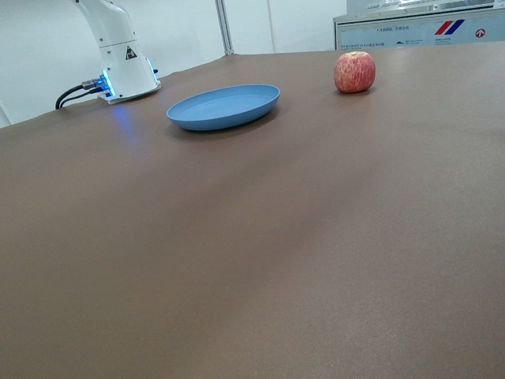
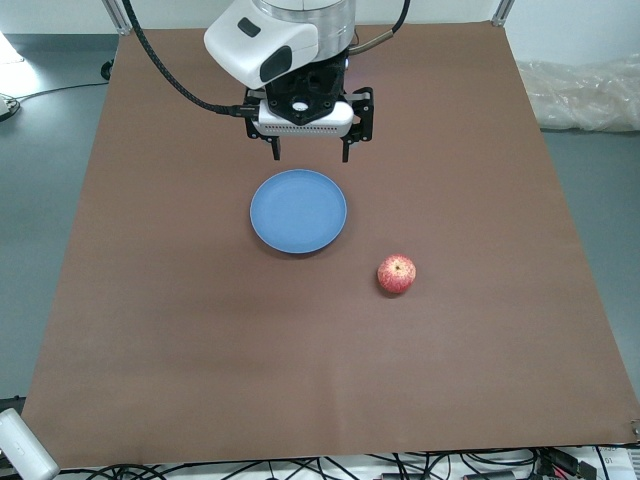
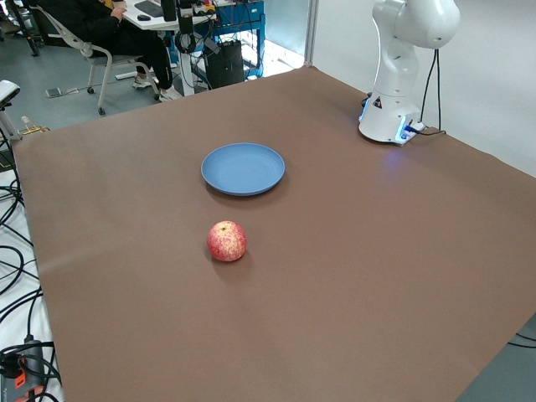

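A flat blue plate lies on the brown table. A red apple rests apart from it, to the lower right in the left view; the apple shows in the other views. My black gripper hangs above the plate's far side in the left view, its two fingers apart with nothing between them. The top view shows only the white arm, not the gripper; the right view also shows the gripper's black fingertips at its top edge.
The arm's base stands at the table's edge beside a white wall. Cables run along the near edge in the left view. A seated person is beyond the table in the right view. Most of the tabletop is clear.
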